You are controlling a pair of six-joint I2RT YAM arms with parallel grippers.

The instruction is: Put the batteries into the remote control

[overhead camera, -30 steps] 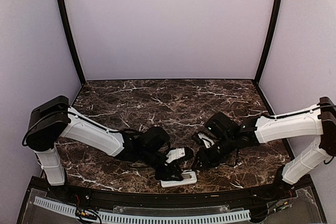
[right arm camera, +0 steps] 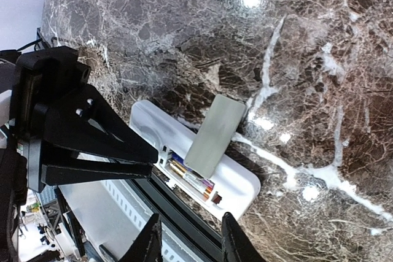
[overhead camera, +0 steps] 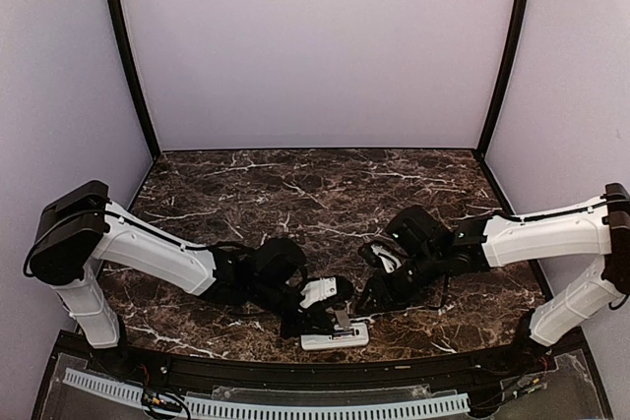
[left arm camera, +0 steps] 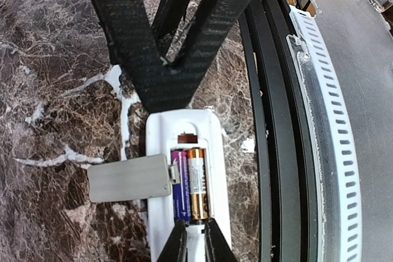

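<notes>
The white remote control (left arm camera: 156, 225) lies on the marble table with its battery slot uncovered. Two batteries lie side by side in the slot: a purple one (left arm camera: 180, 176) and a copper-and-silver one (left arm camera: 197, 179). Across one long edge of the body rests the grey cover (right arm camera: 215, 135), partly over the slot. My left gripper is at one end of the batteries, fingers nearly together, with no held thing showing between them. At the cover's other side, my right gripper stands open and empty, fingertips apart close to the remote's end.
The black frame bar (overhead camera: 246, 366) and a white slotted strip (overhead camera: 325, 407) run along the near edge, close to the remote. Behind the arms the marble table (overhead camera: 325, 184) is bare. The two grippers are close together.
My left gripper has shifted a little left, uncovering more of the slot and cover. The right gripper has shifted slightly left and back. The remote stays in place.
</notes>
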